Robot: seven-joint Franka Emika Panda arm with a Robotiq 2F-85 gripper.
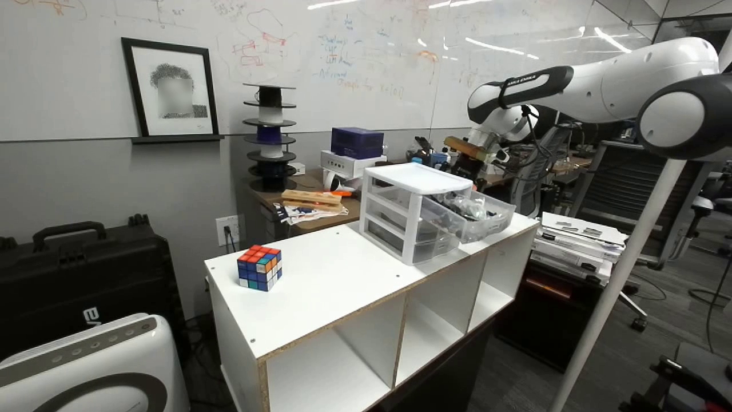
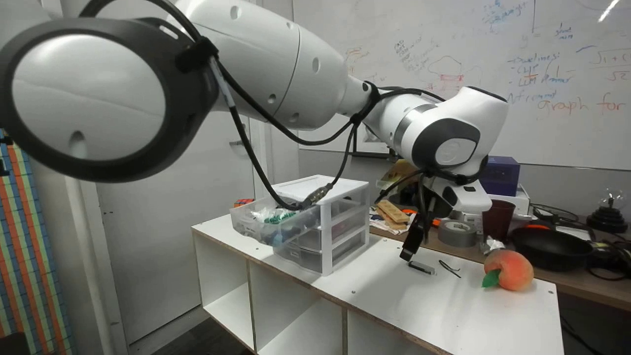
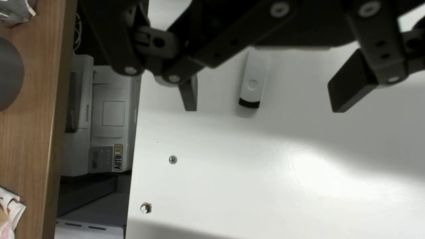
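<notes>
In the wrist view, the two fingers of my gripper stand wide apart, with nothing held. A small grey stick with a black end, like a USB drive [image 3: 254, 81], lies on the white shelf top [image 3: 239, 175] and appears in the gap, nearer the left finger. Its upper end is hidden behind the gripper body. Exterior view 2 has the dark gripper [image 2: 408, 255] pointing down just above and beside the stick [image 2: 421, 268]. From exterior view 1, the drawer unit hides the fingertips and the stick.
A white drawer unit [image 2: 327, 236] with its top drawer [image 2: 278, 228] pulled out and full stands beside the arm. A thin black object [image 2: 449, 268] and a peach [image 2: 513, 271] lie beyond the stick. At the far end sits a puzzle cube [image 1: 260, 268]. Bare shelf lies between.
</notes>
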